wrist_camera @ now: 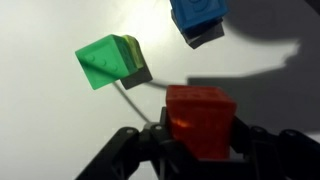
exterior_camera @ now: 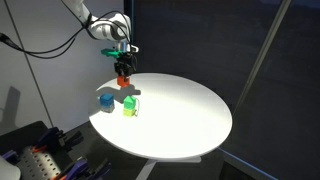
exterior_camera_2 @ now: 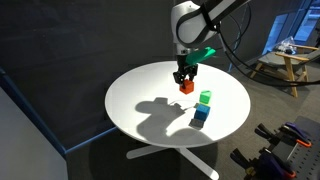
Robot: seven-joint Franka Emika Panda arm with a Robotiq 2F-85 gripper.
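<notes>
A red block (wrist_camera: 200, 121) is held between the dark fingers of my gripper, which is shut on it. In exterior view 1 the gripper (exterior_camera: 123, 76) and red block (exterior_camera: 123, 82) are raised over the table's far left part. A green block (wrist_camera: 104, 61) sits on a yellow one (wrist_camera: 133, 51), seen as a stack in exterior view 1. The blue block (wrist_camera: 198, 12) stands apart from that stack, at the top of the wrist view, with a dark side showing beneath it. Both are clear of the held block.
The white round table (exterior_camera: 185, 110) is bare across its middle and right side. In exterior view 2 a wooden chair (exterior_camera_2: 292, 62) stands off the table at the right. Loose cables (exterior_camera: 55, 48) run to the arm.
</notes>
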